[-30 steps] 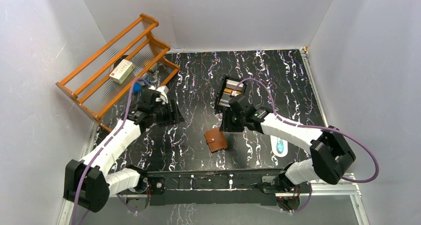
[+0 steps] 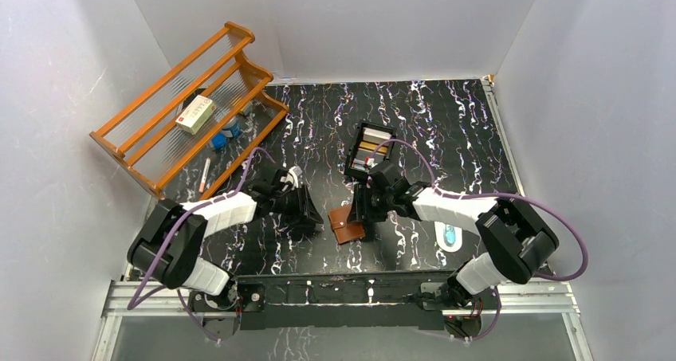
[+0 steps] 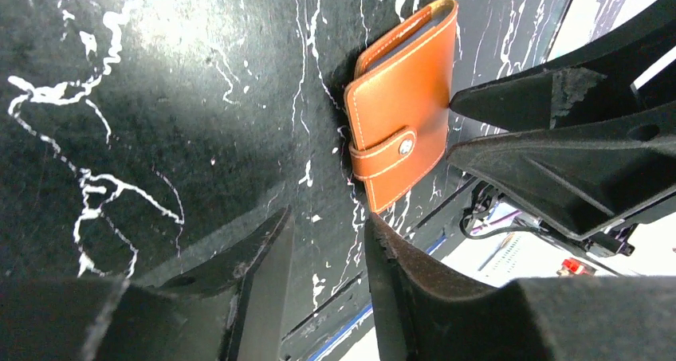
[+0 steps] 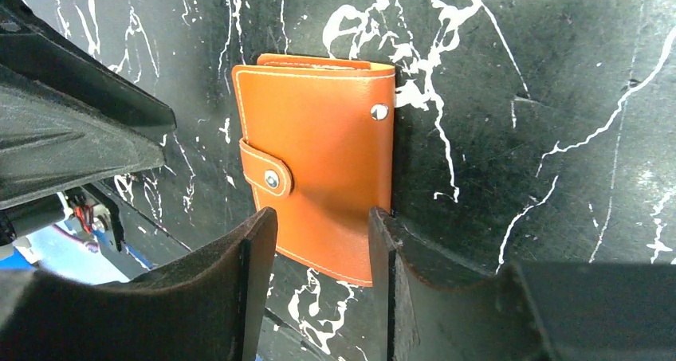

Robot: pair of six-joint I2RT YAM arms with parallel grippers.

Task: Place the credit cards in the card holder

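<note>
The card holder is an orange-brown leather wallet lying on the black marbled table. Its snap strap shows fastened in both wrist views, and one edge gapes slightly on the wallet in the left wrist view. My left gripper is apart from it, its fingers parted over bare table with nothing between them. Close above the wallet, on its right side, my right gripper stands open, the wallet showing beyond its fingertips. In the top view a black tray holds flat card-like pieces; credit cards cannot be told apart there.
A wooden rack stands at the back left, with a pale box and a blue jar on it. A white mouse-like object lies at the right. Both arms are close together around the wallet; the back right of the table is clear.
My left arm has swung right and toward the front edge, nearing the wallet. The right gripper has come slightly forward, over the wallet's right side. The wallet has stayed in place.
</note>
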